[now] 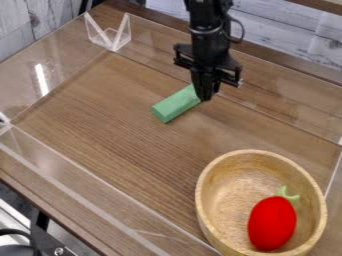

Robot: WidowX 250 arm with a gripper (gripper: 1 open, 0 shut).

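A black robot gripper (pixel 206 86) hangs at the top centre, its fingertips low over the upper right end of a green bar (pixel 177 105) that lies on the wooden table. The gripper looks shut; whether it touches the bar is hard to tell. In the lower right, a wooden bowl (pixel 219 198) holds a red tomato-like object (pixel 273 224) with a green stem.
A clear plastic stand (pixel 110 32) is at the back left of the wooden table (pixel 94 140). The left and middle of the table are mostly clear. A black cable lies at the bottom left corner.
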